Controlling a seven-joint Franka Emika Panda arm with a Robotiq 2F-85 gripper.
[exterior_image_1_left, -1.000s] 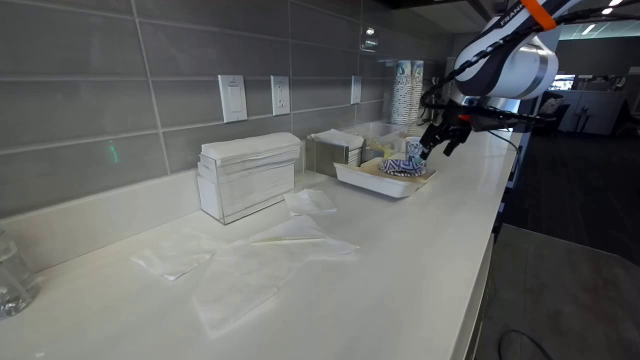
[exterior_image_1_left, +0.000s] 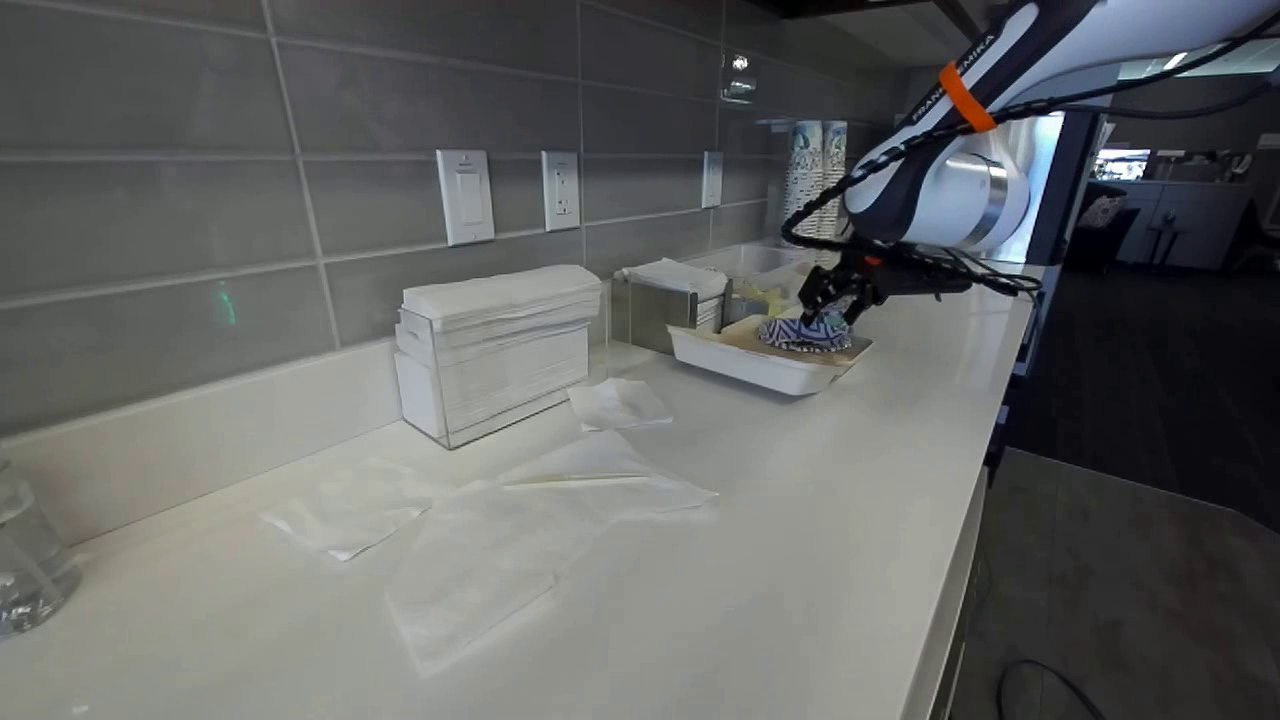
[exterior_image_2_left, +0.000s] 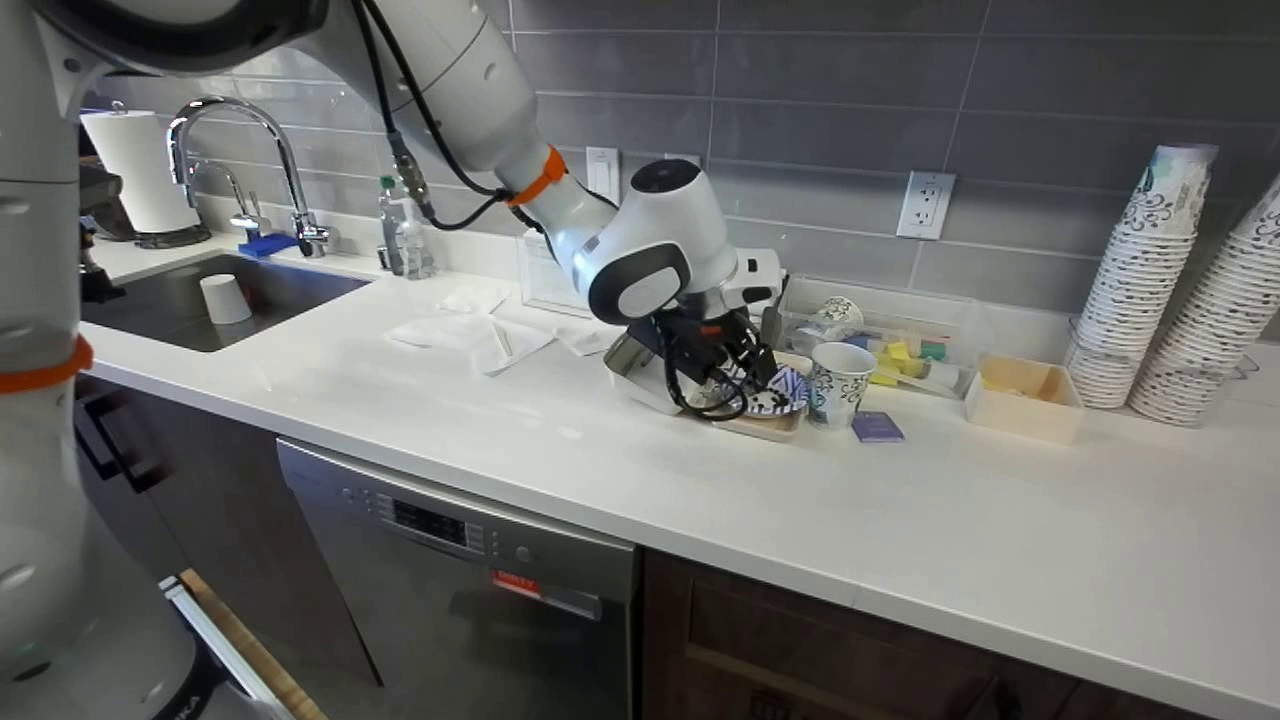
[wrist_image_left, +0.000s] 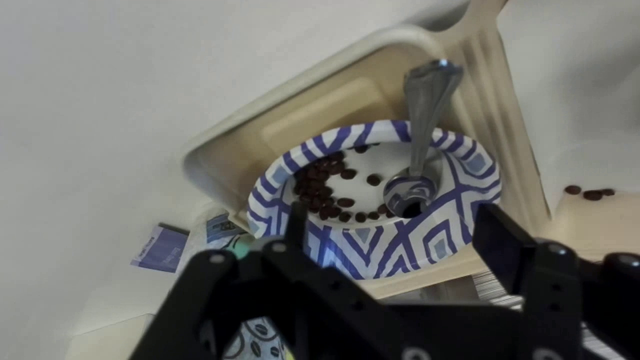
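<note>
A blue-and-white patterned paper bowl (wrist_image_left: 372, 249) rests in an open takeout container (wrist_image_left: 336, 114). Dark beans (wrist_image_left: 315, 186) lie inside the bowl, mostly along one side. A metal spoon (wrist_image_left: 423, 114) leans in it, its handle rising over the rim. In the wrist view my gripper spans the bowl's near side, its fingers wide apart with no object clearly held between them. From exterior view 1 the gripper (exterior_image_1_left: 828, 300) appears right over the bowl (exterior_image_1_left: 801, 332); whether it touches the rim is unclear. The arm partly covers the bowl in exterior view 2.
A patterned paper cup (exterior_image_2_left: 839, 382) stands close beside the container, with a purple packet (exterior_image_2_left: 877, 427) nearby. Behind are a clear bin (exterior_image_2_left: 948, 314) and a napkin holder (exterior_image_1_left: 672, 306). Several loose beans (wrist_image_left: 592, 195) lie in the container's other part. The front counter is clear.
My arm has moved left in exterior view 1 and lower, from beside the cup to over the bowl. The gripper now blocks the cup there. The bowl and container look unmoved.
</note>
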